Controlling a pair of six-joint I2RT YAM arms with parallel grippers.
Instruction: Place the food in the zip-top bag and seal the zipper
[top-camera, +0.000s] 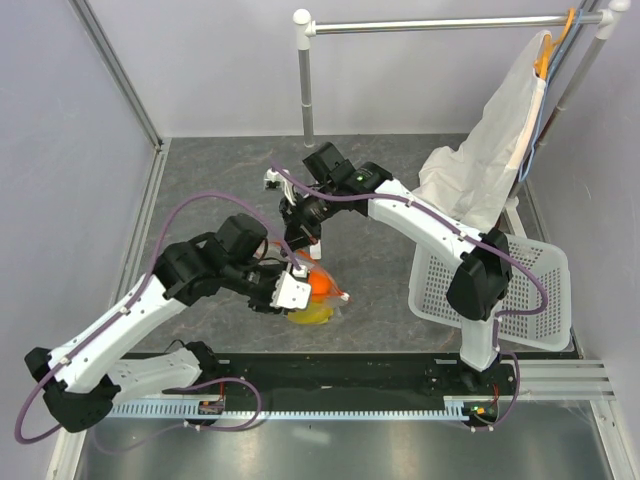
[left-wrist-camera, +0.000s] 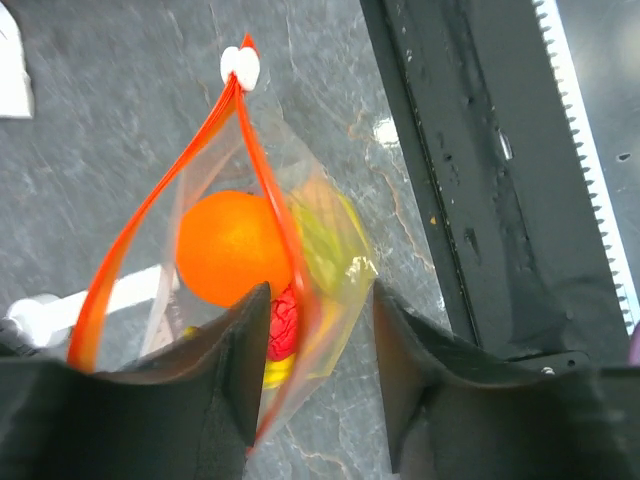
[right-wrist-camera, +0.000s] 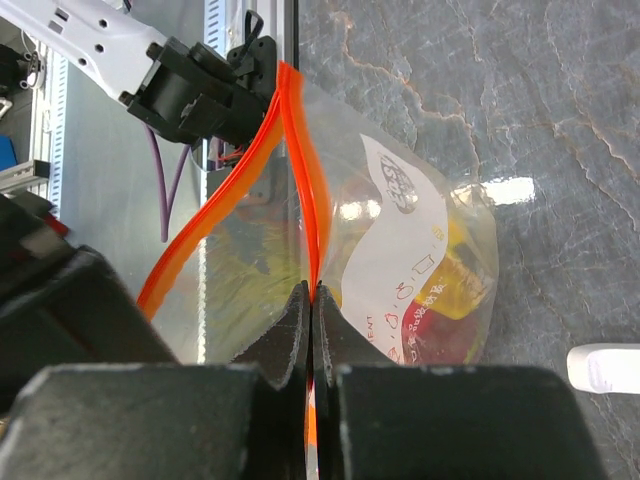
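The clear zip bag (top-camera: 330, 308) with orange zipper strips holds an orange (left-wrist-camera: 228, 245), a red item (left-wrist-camera: 283, 325) and yellow food (left-wrist-camera: 330, 240). My right gripper is shut on the bag's orange zipper edge, as the right wrist view shows. My left gripper hangs over the bag, its fingers apart on either side of the near end of a zipper strip; whether they touch it I cannot tell. In the top view the left arm hides much of the bag.
A white plastic basket (top-camera: 490, 300) stands at the right under a hanging white cloth bag (top-camera: 480, 160) on a rail. Grey floor around the zip bag has white objects lying on it. A dark front edge (left-wrist-camera: 480, 200) runs close by.
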